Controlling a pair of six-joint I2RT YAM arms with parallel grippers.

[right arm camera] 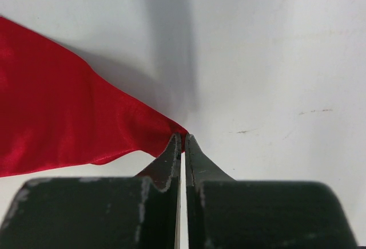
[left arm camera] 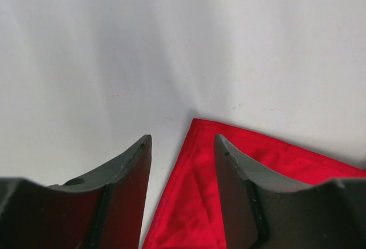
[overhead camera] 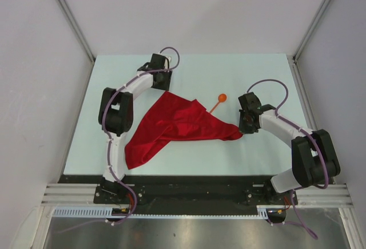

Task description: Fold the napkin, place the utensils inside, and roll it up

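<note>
The red napkin (overhead camera: 177,123) lies loosely spread on the white table, partly creased. An orange spoon (overhead camera: 222,98) rests at its back edge, the handle reaching to the napkin. My left gripper is part open above the napkin's back-left corner (left arm camera: 203,134), nothing visibly held. My right gripper is shut on the napkin's right tip (right arm camera: 163,140).
The table (overhead camera: 257,71) is otherwise bare behind and at the front. Side walls stand left and right, with a dark gap and rail along the front edge.
</note>
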